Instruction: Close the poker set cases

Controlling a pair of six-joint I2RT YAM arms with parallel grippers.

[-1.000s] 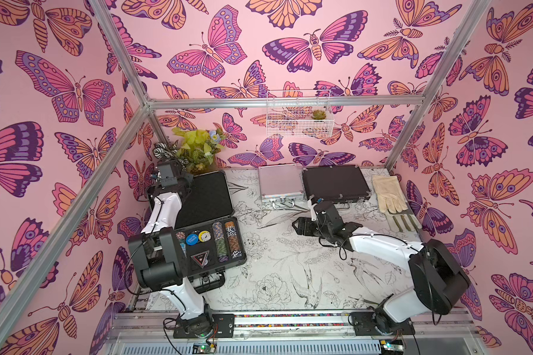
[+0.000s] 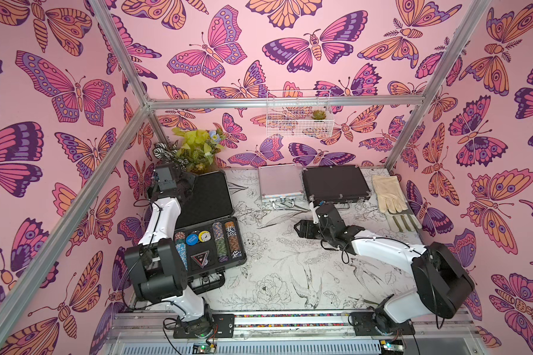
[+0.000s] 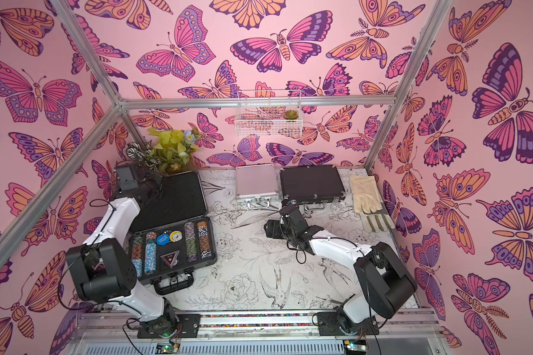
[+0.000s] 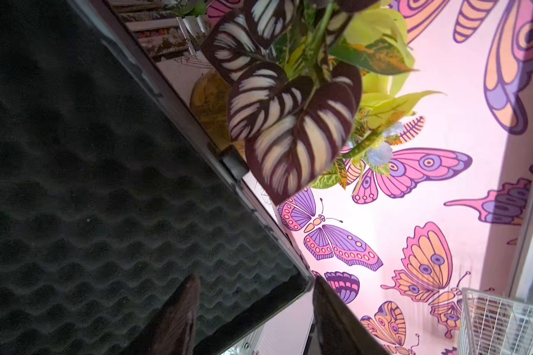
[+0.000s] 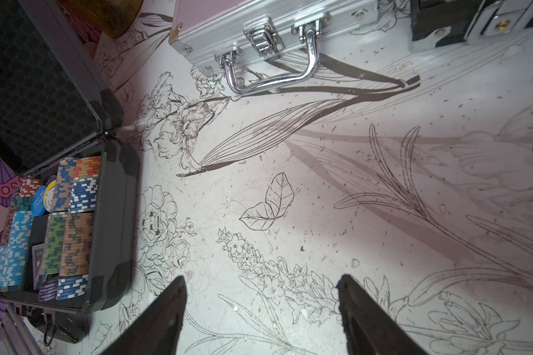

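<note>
An open black poker case sits on the left, its foam-lined lid (image 2: pixel 210 195) raised and its chip tray (image 2: pixel 210 245) full of chips. My left gripper is open at that lid, the lid's edge running beside its fingertips. A closed silver case (image 2: pixel 280 180) and a closed dark case (image 2: pixel 334 183) rest at the back. My right gripper hovers open over the bare table in front of them, nothing between its fingers.
A plant (image 2: pixel 196 145) stands behind the open lid. A wire basket (image 2: pixel 299 127) hangs on the back wall. Gloves (image 2: pixel 389 195) lie at the right edge. The middle and front of the table are clear.
My left arm has shifted a little at the lid. My right arm has moved very slightly. The cases look unchanged.
</note>
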